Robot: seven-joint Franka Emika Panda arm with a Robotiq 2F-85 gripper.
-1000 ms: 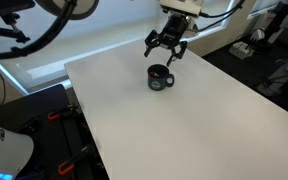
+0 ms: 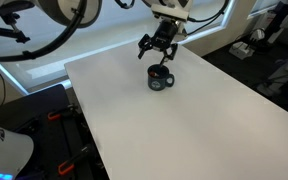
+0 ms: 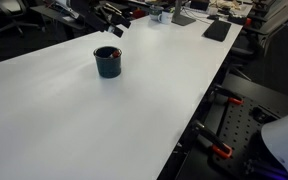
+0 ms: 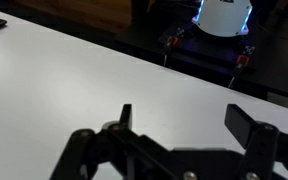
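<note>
A dark mug [image 2: 157, 83] stands upright on the white table [image 2: 199, 120], its handle to the right in exterior view 1. Something reddish [image 3: 115, 54] shows inside its mouth. My gripper [image 2: 157, 50] is open above and behind the mug in that view, apart from it. In the wrist view, the two fingers [image 4: 124, 115] of the open gripper are wide apart with only bare tabletop between them. The mug is outside the wrist view.
The robot's white base [image 4: 224, 15] stands beyond the table's edge on a black frame. At the table's far end in exterior view 2 are a dark flat object [image 3: 216, 30] and several small items. Most of the tabletop is clear.
The arm has changed its pose, its upper link now lower in exterior view 1. My gripper has shifted slightly left there and remains open. The mug has not moved.
</note>
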